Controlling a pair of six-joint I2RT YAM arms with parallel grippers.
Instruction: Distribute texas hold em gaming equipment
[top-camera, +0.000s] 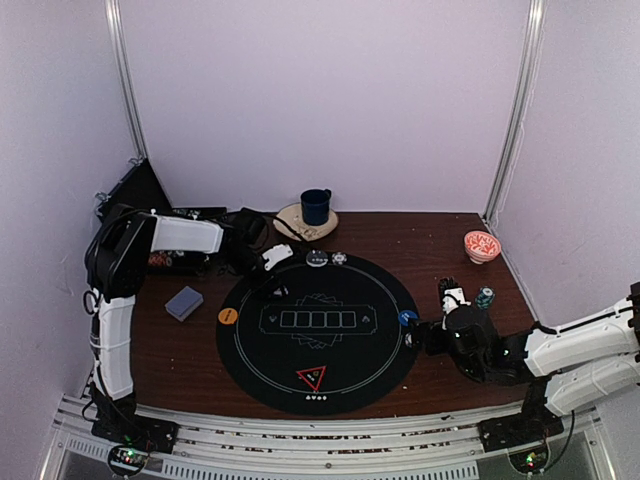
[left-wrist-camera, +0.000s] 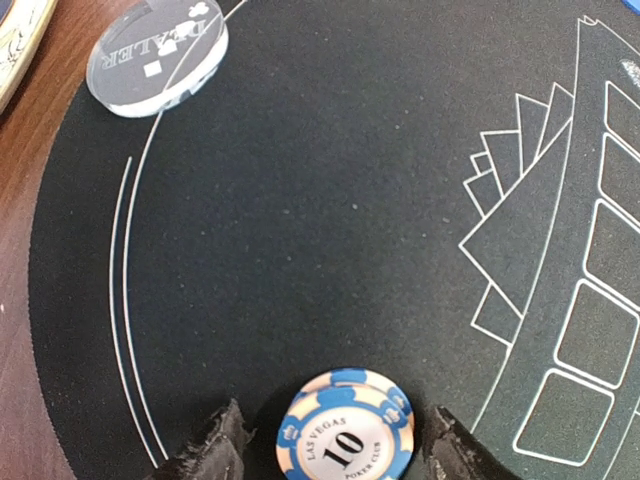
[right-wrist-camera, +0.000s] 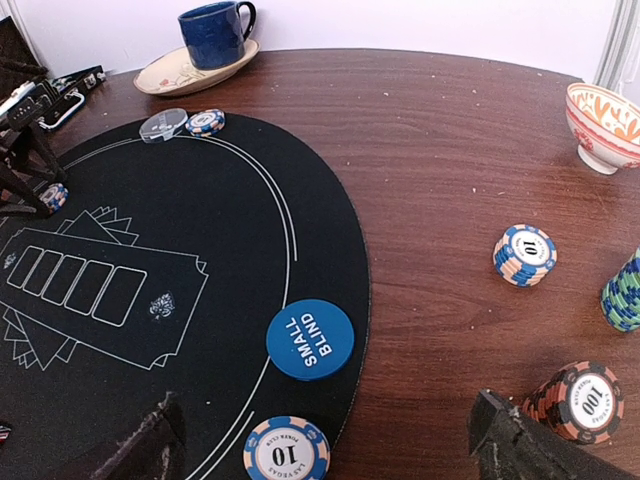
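My left gripper is open around a small stack of blue-and-white 10 chips (left-wrist-camera: 345, 440) on the black poker mat (left-wrist-camera: 300, 200), near its upper left. The dealer button (left-wrist-camera: 158, 55) lies toward the mat's back edge, beside more chips (right-wrist-camera: 205, 123). My right gripper is open over the mat's right edge, with a 10 chip (right-wrist-camera: 285, 450) between its fingertips in view, below the small blind button (right-wrist-camera: 310, 338). Right of the mat stand stacks of 10 chips (right-wrist-camera: 524, 255), 100 chips (right-wrist-camera: 590, 402) and green chips (right-wrist-camera: 622, 295).
A blue mug (top-camera: 314, 206) on a plate stands at the back, a bowl (top-camera: 482, 246) at the back right. An open black case (top-camera: 140, 185) sits at the back left, a card deck (top-camera: 184, 303) at the left. The front of the mat carries a red triangle (top-camera: 311, 376).
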